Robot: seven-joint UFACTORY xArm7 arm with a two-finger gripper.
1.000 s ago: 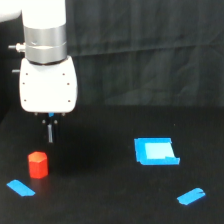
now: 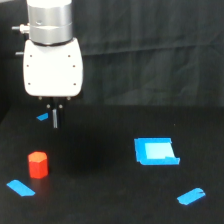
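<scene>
The white robot arm hangs from the top left, its gripper (image 2: 55,116) pointing down above the table, left of center; its fingers are dark and thin, and whether they are open or shut is hard to make out. A red block (image 2: 38,165) sits on the table below and slightly left of the gripper, apart from it.
A blue-bordered pale square (image 2: 158,150) lies at the right. Blue tape strips (image 2: 20,187) lie at the front left, front right and behind the gripper on the dark table (image 2: 115,195). The middle of the table is clear.
The gripper has moved slightly to the right and up, away from the red block, which stays in place.
</scene>
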